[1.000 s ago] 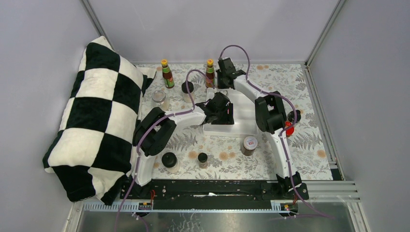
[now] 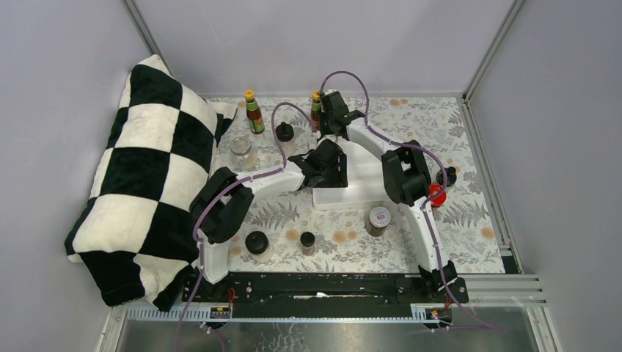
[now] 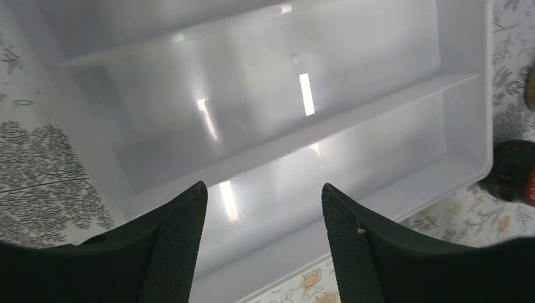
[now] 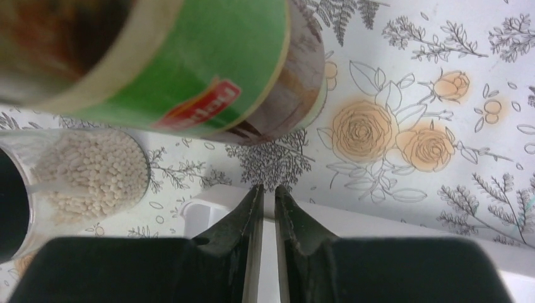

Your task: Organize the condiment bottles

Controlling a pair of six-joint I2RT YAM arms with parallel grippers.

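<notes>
The white divided tray [image 2: 356, 196] lies mid-table, its long compartments empty in the left wrist view. Above it, my left gripper is open, fingers apart with nothing between them. My right gripper is shut at the tray's far-left corner, its fingertips nearly together and only a narrow gap showing. Just beside it stands a sauce bottle [image 4: 208, 69] with a green label, large in the right wrist view and partly covered by the arm from above. Another yellow-capped sauce bottle [image 2: 254, 114] stands at the back left.
A black-lidded jar of white grains [image 4: 88, 170] and a clear glass jar [image 2: 243, 152] stand left of the tray. In front are two black-lidded containers [image 2: 257, 244] [image 2: 307, 242] and a pale-lidded jar [image 2: 378, 220]. A red-lidded jar [image 2: 436, 193] sits right. The back-right table is clear.
My right gripper has moved left, up to the back sauce bottle, now more hidden from above. My left gripper has drawn slightly left. The tray's left front corner sits slightly further right.
</notes>
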